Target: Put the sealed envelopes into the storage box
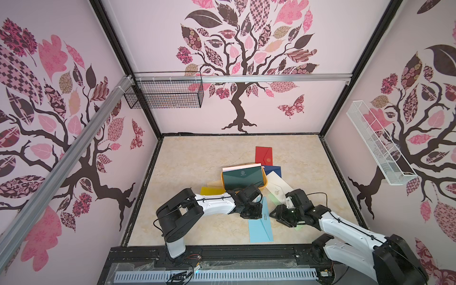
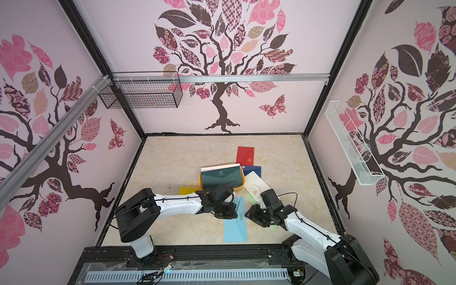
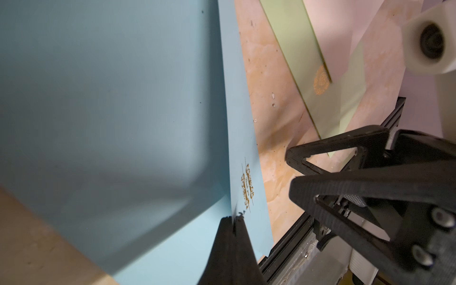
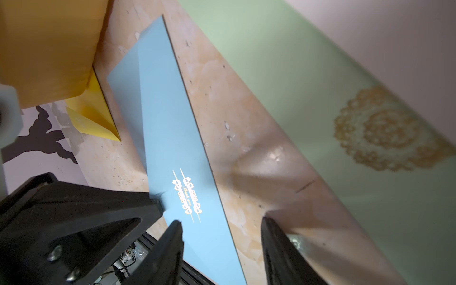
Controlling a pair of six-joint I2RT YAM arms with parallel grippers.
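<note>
A light blue envelope [image 1: 261, 231] with a gold mark lies flat at the front middle of the table. My left gripper is shut, its tips touching the flap by the mark in the left wrist view; whether the thin flap is pinched cannot be told. Open and empty, my right gripper hangs just over the envelope's right edge and the bare table. Behind the arms stands the orange-yellow storage box [image 1: 265, 186], with a dark green envelope [image 1: 242, 177] and pale ones upright in it.
Around the box lie a red envelope [image 1: 264, 155], a navy one [image 1: 272, 170], a cream one [image 1: 279, 187] and a yellow one [image 1: 209, 191]. A light green envelope [image 4: 304, 114] lies under the cream one. The table's left side is clear.
</note>
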